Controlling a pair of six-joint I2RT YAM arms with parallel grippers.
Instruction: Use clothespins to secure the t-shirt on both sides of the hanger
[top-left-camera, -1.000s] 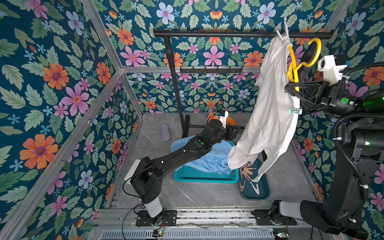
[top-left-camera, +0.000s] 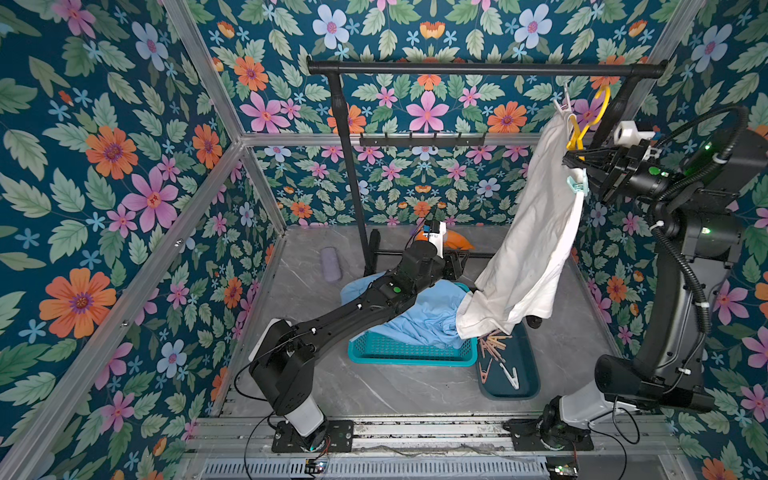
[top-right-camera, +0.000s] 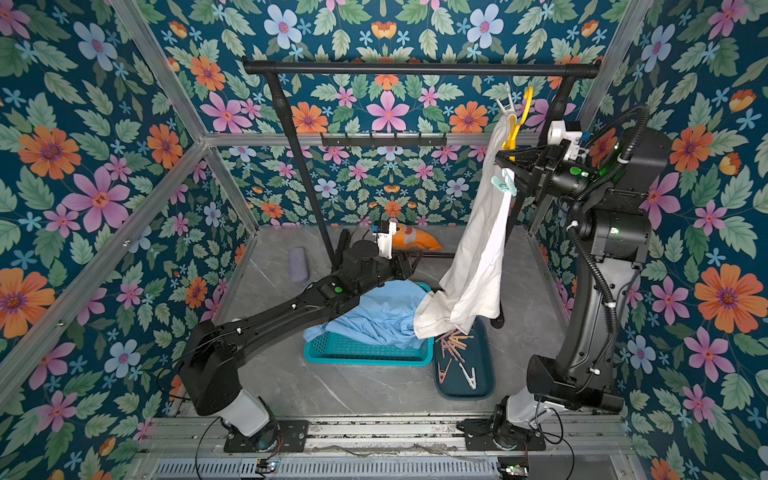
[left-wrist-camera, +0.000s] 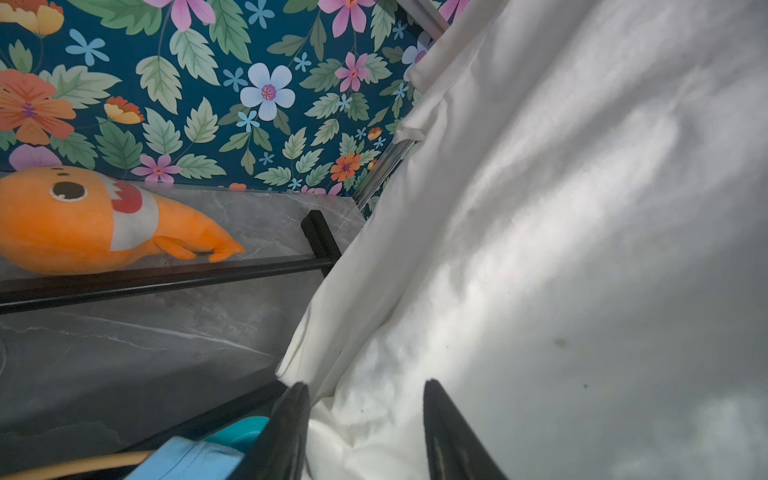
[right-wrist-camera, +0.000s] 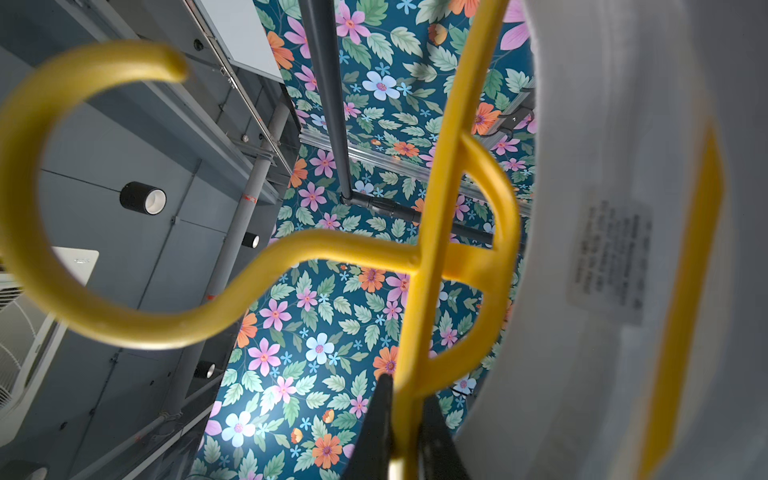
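A white t-shirt (top-left-camera: 528, 232) hangs on a yellow hanger (right-wrist-camera: 436, 232) at the right of the rack, with pale clothespins (top-right-camera: 505, 105) at its top and a mint clothespin (top-left-camera: 577, 185) lower on its edge. My right gripper is shut on the hanger's yellow bar, just above that mint clothespin. My left gripper is low beside the shirt's hanging hem. White cloth shows beyond its fingers; whether any is between them I cannot tell.
A black rack bar (top-left-camera: 448, 67) spans above. Below are a teal basket (top-right-camera: 336, 352) with blue cloth, a dark tray (top-right-camera: 484, 376) of clothespins, and an orange plush toy (left-wrist-camera: 104, 224) behind.
The left arm has shifted slightly left.
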